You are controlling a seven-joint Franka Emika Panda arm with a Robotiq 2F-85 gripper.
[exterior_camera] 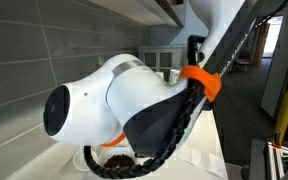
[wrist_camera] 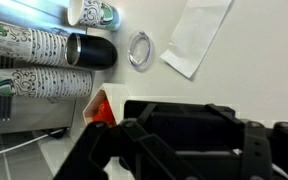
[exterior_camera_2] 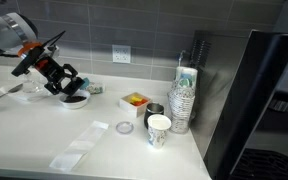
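My gripper (exterior_camera_2: 66,85) is low at the left part of the counter, by a white bowl with dark contents (exterior_camera_2: 76,102). A black, box-like object (wrist_camera: 179,122) fills the lower middle of the wrist view, and the gripper is shut on it. The same dark shape (exterior_camera_2: 77,86) shows just above the bowl in exterior view 2; whether it touches the bowl I cannot tell. In exterior view 1 the arm covers the gripper, and only part of the bowl's dark contents (exterior_camera: 118,161) shows.
To the right stand stacked patterned cups (exterior_camera_2: 180,98), a single cup (exterior_camera_2: 158,130), a dark cup (exterior_camera_2: 154,112) and a box with colourful items (exterior_camera_2: 136,102). A clear ring (wrist_camera: 139,49) and a white sheet (wrist_camera: 197,35) lie flat. The front counter is largely free.
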